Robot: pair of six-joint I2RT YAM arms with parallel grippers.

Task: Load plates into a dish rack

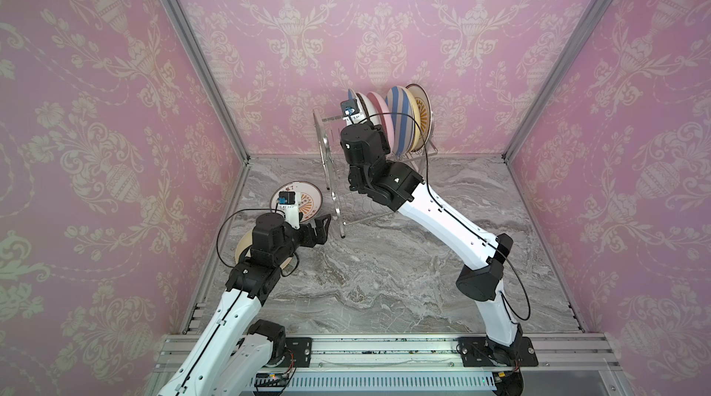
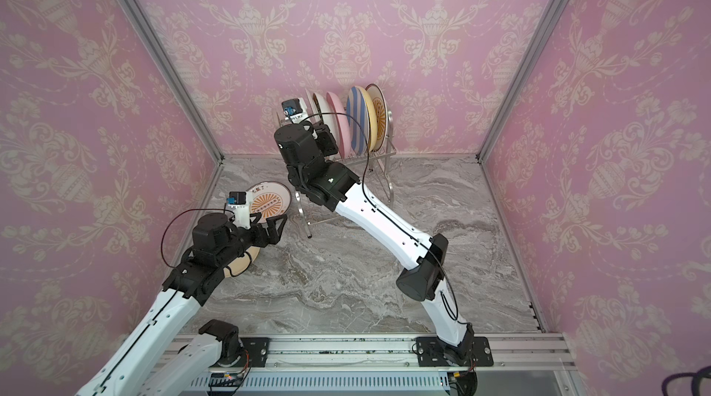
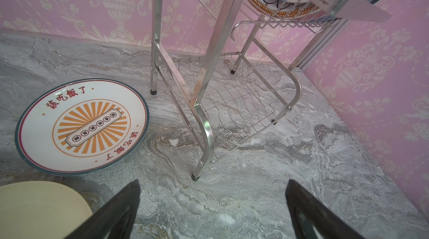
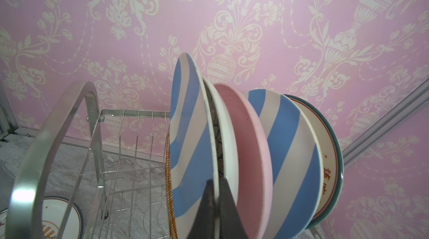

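My right gripper is shut on the rim of a blue-striped plate (image 4: 187,149) standing upright in the metal dish rack (image 3: 225,28), beside white, pink (image 4: 250,158) and more plates. My left gripper hangs open and empty, low at the rack's left. A white plate with an orange sunburst (image 3: 82,125) and a cream plate (image 3: 40,210) lie flat on the counter beside it.
Pink patterned walls enclose the grey marble counter (image 1: 414,270). The counter is clear in front of the rack and to its right. The rack's lower tier is empty.
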